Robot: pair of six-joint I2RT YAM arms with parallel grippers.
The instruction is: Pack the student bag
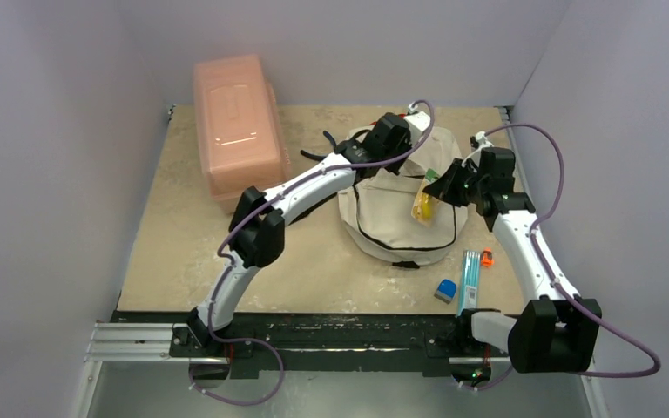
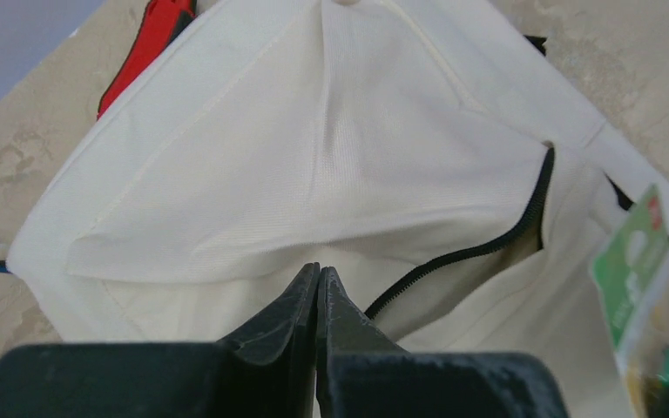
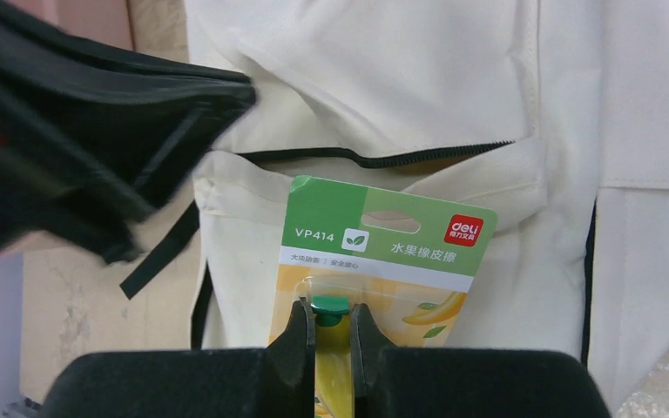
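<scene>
The cream bag (image 1: 388,209) lies flat on the table, its black zip (image 2: 453,254) parted to leave a gap on the right side. Over the bag's upper part, my left gripper is shut with nothing between its fingers; the bag's cloth lies beyond and below the tips. My right gripper is shut on the eraser pack (image 3: 379,235), a green and yellow card with a banana-shaped eraser. That pack hangs over the bag's front panel, below the zip opening in the right wrist view. Whatever is inside the bag is hidden.
On the table's right front lie a blue pack of pencils (image 1: 469,280), an orange sharpener (image 1: 487,258) and a blue block (image 1: 445,290). A pink box (image 1: 239,131) stands at back left. Something red (image 2: 144,52) lies behind the bag. The left front table is clear.
</scene>
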